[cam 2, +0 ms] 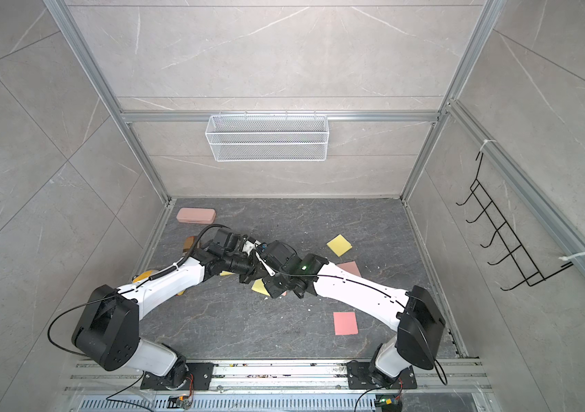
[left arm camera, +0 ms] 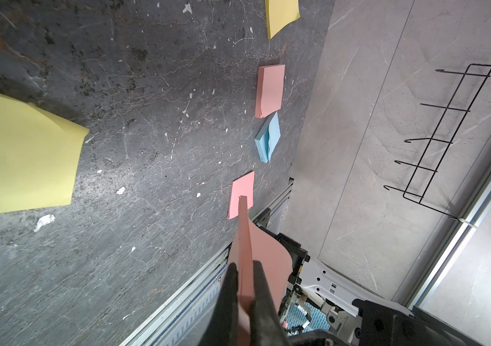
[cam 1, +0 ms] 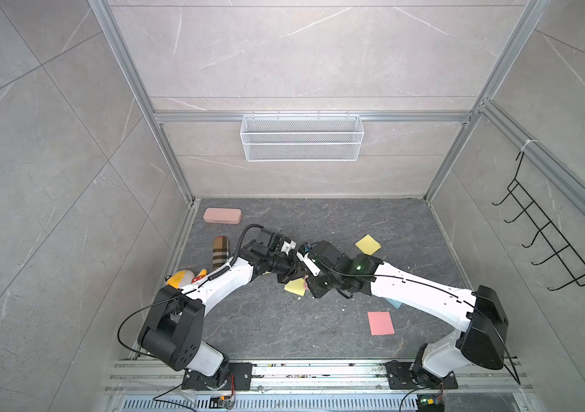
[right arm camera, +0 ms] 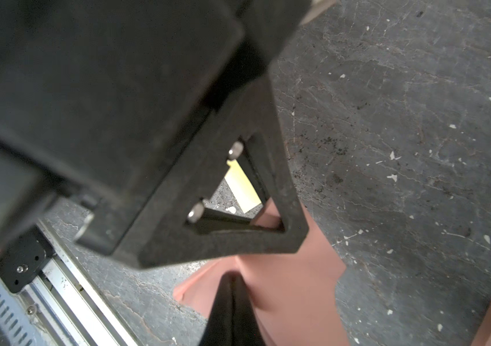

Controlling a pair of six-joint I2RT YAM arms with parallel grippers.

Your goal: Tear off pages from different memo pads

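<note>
My left gripper is shut on a salmon-pink sheet (left arm camera: 275, 253), pinched upright between its dark fingers. In the right wrist view, that creased sheet (right arm camera: 297, 294) hangs below the left gripper's black frame. My right gripper is shut, its tips overlapping the sheet, with nothing clearly seen between them. Both grippers meet over the middle of the table. A salmon pad (left arm camera: 270, 90), a blue pad (left arm camera: 268, 137) with a lifted top leaf and a pink pad (left arm camera: 242, 193) lie on the table. Yellow paper (left arm camera: 20, 155) lies under the left gripper.
Another yellow pad (cam 1: 368, 244) lies farther back. At the left are a pink case (cam 1: 222, 215), a brown striped item (cam 1: 220, 251) and an orange-and-white toy (cam 1: 181, 278). A wire basket (cam 1: 301, 138) hangs behind. The front middle of the table is clear.
</note>
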